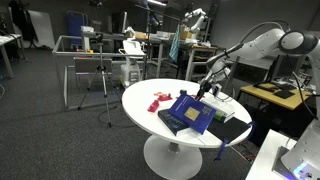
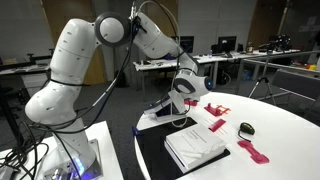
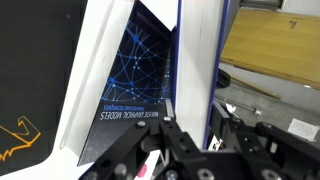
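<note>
In the wrist view, a pale book with blue edges [image 3: 196,62] stands on end between the fingers of my gripper, which is shut on it. Beside it lies a dark book with a blue network pattern [image 3: 135,68], its title reading upside down. From the first exterior side, a blue book [image 1: 188,112] leans near the table's front edge, and my gripper [image 1: 205,92] is small behind it. The second exterior view shows the gripper [image 2: 172,103] low over the table; its fingertips are hard to make out there.
A thick white book [image 2: 195,145] lies on a black mat [image 2: 222,162] close to the arm. Red items [image 2: 252,151] and a dark mouse-like object [image 2: 246,131] are spread farther over the round white table [image 2: 285,120]. Its left part is clear in the first exterior view.
</note>
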